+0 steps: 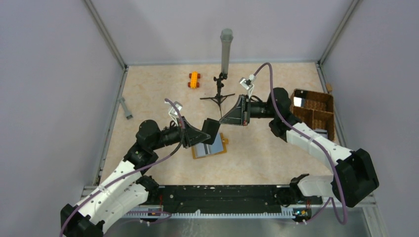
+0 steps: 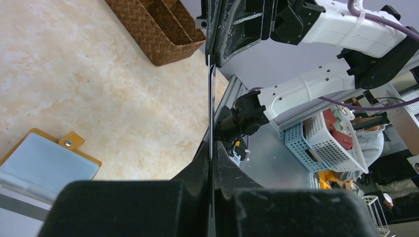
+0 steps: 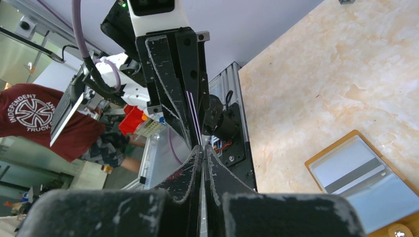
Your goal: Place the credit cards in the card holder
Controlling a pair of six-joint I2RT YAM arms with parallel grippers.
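Observation:
Two thin dark cards are held up between the two grippers above the table's middle, seen edge-on as thin upright strips point(image 2: 211, 103) in the left wrist view. My left gripper point(image 1: 202, 137) is shut on them from the lower left. My right gripper point(image 1: 223, 121) is shut at their upper right edge; in the right wrist view thin slivers stand at its fingertips point(image 3: 201, 150), though whether it grips both is hard to tell.
Below the grippers lies a card holder point(image 1: 207, 154). A woven basket point(image 1: 321, 103) sits at the right, a yellow toy car point(image 1: 194, 79) and a tripod stand point(image 1: 219, 91) at the back. The front middle of the table is clear.

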